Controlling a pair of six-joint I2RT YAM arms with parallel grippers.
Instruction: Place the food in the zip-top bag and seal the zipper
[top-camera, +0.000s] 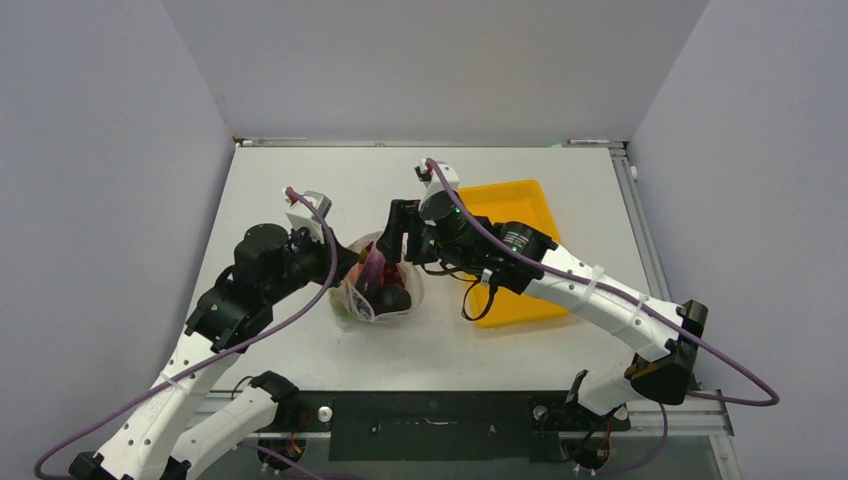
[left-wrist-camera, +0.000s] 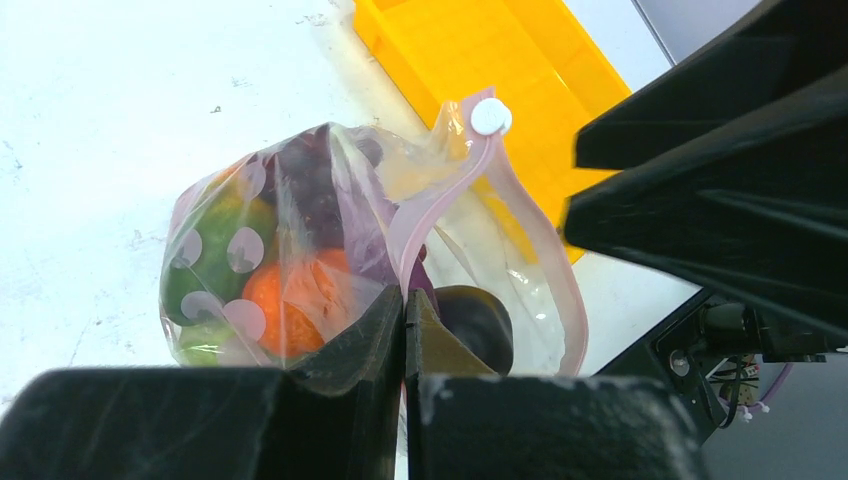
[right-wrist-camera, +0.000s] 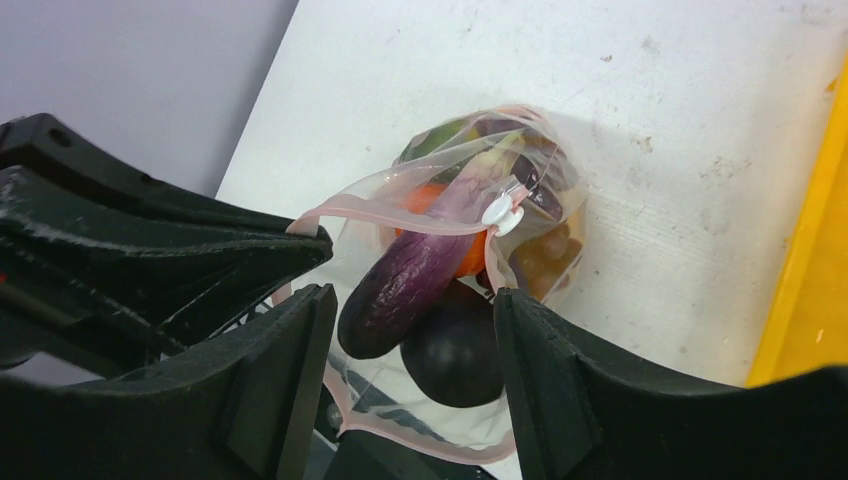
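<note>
The clear zip bag (left-wrist-camera: 230, 300) with pink rim and white slider (left-wrist-camera: 490, 117) holds an eggplant (right-wrist-camera: 410, 285), a dark round item (right-wrist-camera: 450, 345), orange and green produce and more. My left gripper is shut on the bag's rim, which runs into the seam between its fingertips. My right gripper is open over the bag's mouth, the eggplant seen between its fingers from above, apparently not gripped. In the left wrist view its dark fingers hang at the upper right, apart from the slider.
A yellow tray (top-camera: 515, 195) lies right of the bag, partly under my right arm. The white table (top-camera: 300, 175) is clear at the back left and along the front middle.
</note>
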